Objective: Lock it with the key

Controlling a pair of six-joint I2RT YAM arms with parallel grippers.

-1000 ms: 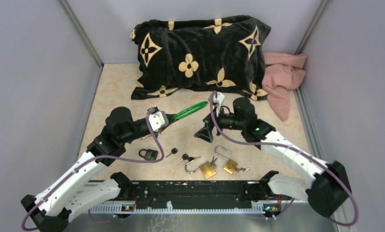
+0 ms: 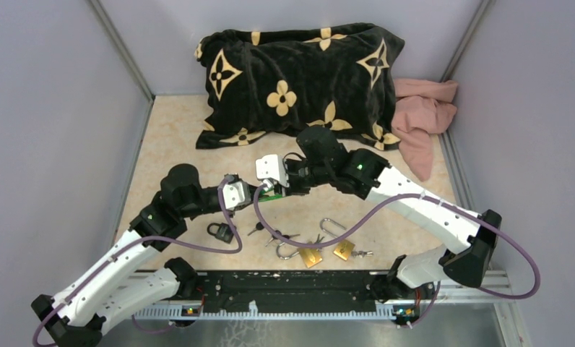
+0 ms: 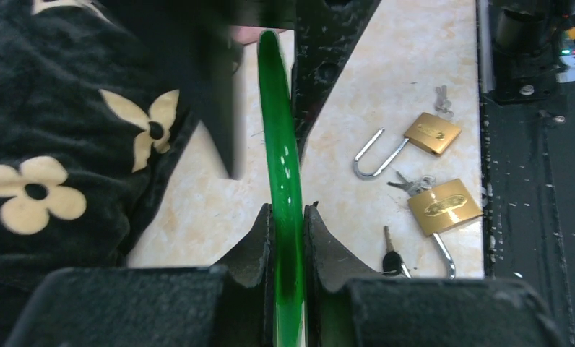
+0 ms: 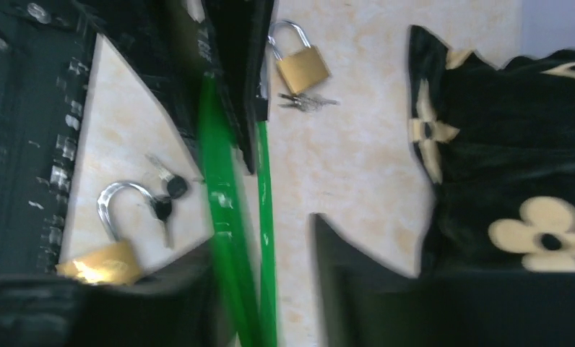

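Note:
A long, narrow green loop (image 3: 284,188) rises from between the fingertips of my left gripper, which is shut on it. Over the middle of the table, the two grippers face each other, with only a short stretch of green (image 2: 272,197) showing between them. In the right wrist view, my right gripper is blurred and stands open, its fingers on either side of the green strands (image 4: 230,217). Three brass padlocks (image 2: 311,256) (image 2: 344,250) with open or closed shackles, a black padlock (image 2: 221,231) and loose keys (image 2: 256,228) lie below on the table.
A dark patterned blanket (image 2: 282,79) fills the back of the table, with a pink cloth (image 2: 420,119) at its right. Walls (image 2: 89,94) stand on both sides. Tabletop between the blanket and the padlocks is free of objects.
My right arm has moved left, from clear of the green loop to right around it, close against the left gripper. The left arm has lowered the loop slightly.

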